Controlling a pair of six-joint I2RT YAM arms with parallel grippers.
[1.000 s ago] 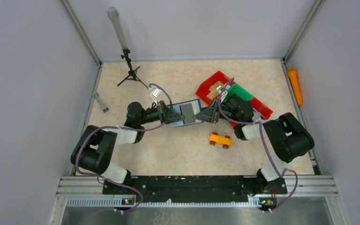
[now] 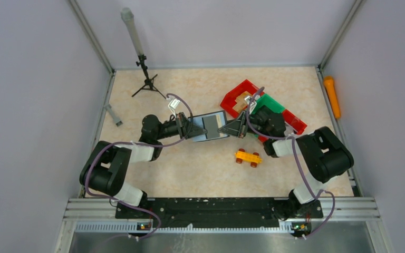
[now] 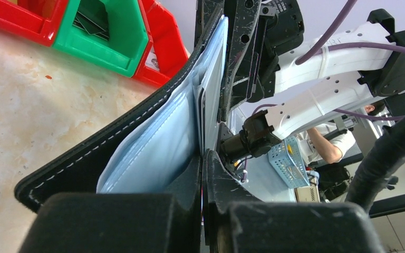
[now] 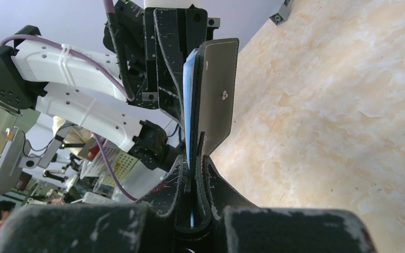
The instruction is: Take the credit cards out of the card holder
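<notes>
The card holder (image 2: 209,126), black outside with pale blue plastic sleeves, is held up between my two grippers over the middle of the table. In the left wrist view its sleeves (image 3: 153,137) stand spread from the black cover, with dark card edges among them. My left gripper is shut at the near end of the holder; whether anything is between its tips is hard to see. My right gripper is shut on the other end of the card holder, whose dark cover (image 4: 216,89) faces the table side.
Red (image 2: 231,96) and green (image 2: 270,103) bins stand behind my right arm. A yellow toy car (image 2: 248,157) lies in front of it. A tripod (image 2: 148,81) stands at back left, a grey object (image 2: 113,115) at left. The front middle of the table is clear.
</notes>
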